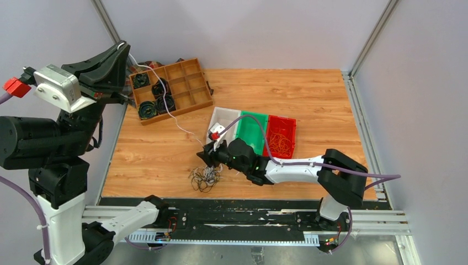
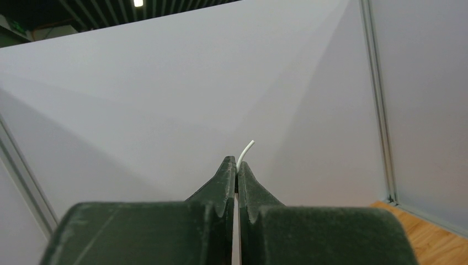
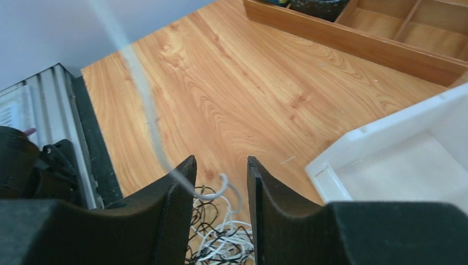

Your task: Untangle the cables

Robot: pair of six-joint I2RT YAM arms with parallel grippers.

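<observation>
My left gripper is shut on a white cable (image 2: 246,149), whose short end sticks up from the fingertips. In the top view this cable (image 1: 165,102) runs slack from the raised gripper, over the divided wooden box, down to the table. My right gripper stands part open just above a tangle of black and white cables (image 3: 223,243). In the right wrist view the white cable crosses in front of the left finger (image 3: 179,201) and curls in the gap; neither finger clearly grips it. The tangle (image 1: 204,178) lies by the table's front edge.
The wooden box (image 1: 190,83) holds rolled-up dark patterned fabric in its left compartments. White (image 1: 222,117), green (image 1: 251,130) and red (image 1: 281,135) bins sit side by side behind my right arm; thin cables lie in the red one. The table's right side is clear.
</observation>
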